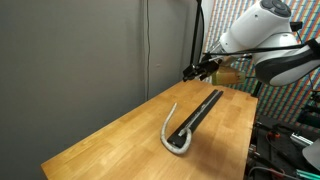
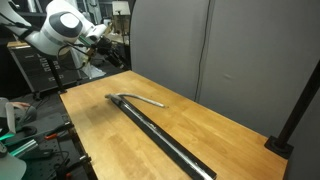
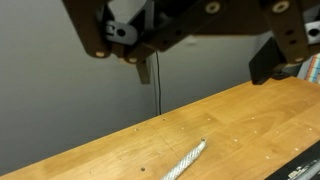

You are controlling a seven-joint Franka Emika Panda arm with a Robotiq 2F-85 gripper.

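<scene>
A pale, flexible tube [image 1: 166, 132] lies bent on the wooden table. Its curved end hooks around the near end of a long black bar [image 1: 203, 110], and its straighter part runs off beside the bar. From the other side, the tube [image 2: 142, 98] is visible in full, but the bar is cut off by the lower edge of the picture. My gripper [image 1: 192, 73] hangs in the air beyond the tube, well above the table. In the wrist view the gripper is open, with only grey wall between its fingers; one end of the tube [image 3: 188, 158] shows below.
Grey panels [image 1: 80, 70] stand along one side of the table [image 1: 110, 145]. A black post [image 2: 296, 100] rises at a table corner. Much of the wooden surface is bare. Cables [image 1: 270, 170] hang near the arm's base.
</scene>
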